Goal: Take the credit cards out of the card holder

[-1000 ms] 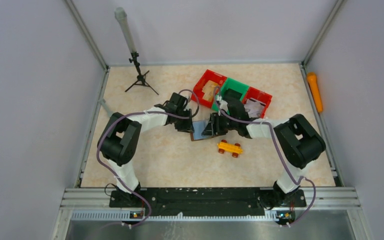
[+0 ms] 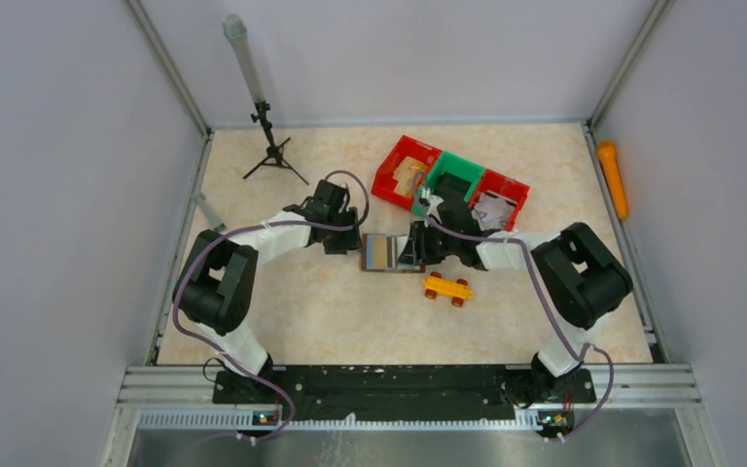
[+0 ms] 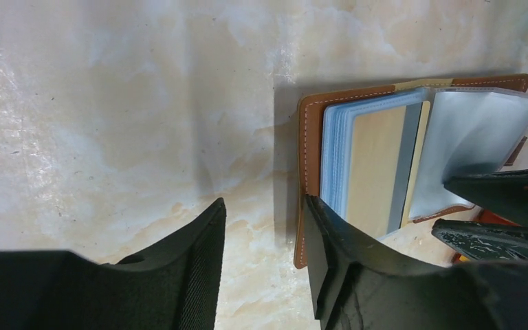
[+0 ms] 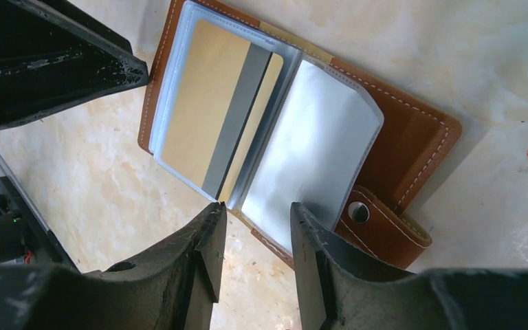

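The brown leather card holder (image 2: 379, 269) lies spread on the table between my two grippers. In the right wrist view a gold card with a grey stripe (image 4: 210, 100) fills the clear sleeve on its left half. A white card (image 4: 313, 148) fills the sleeve on the right half. My left gripper is open at the holder's left edge, one finger over that edge, with nothing held. Over the white sleeve stands my right gripper, also open, its fingers apart with nothing clearly between them.
A yellow toy car (image 2: 445, 287) is close to the right gripper's near side. Behind stand red (image 2: 382, 185) and green (image 2: 467, 160) bins. Bare table lies to the left and in front.
My left gripper has moved left. The holder's sleeves now lie turned over to show the gold card on the left.
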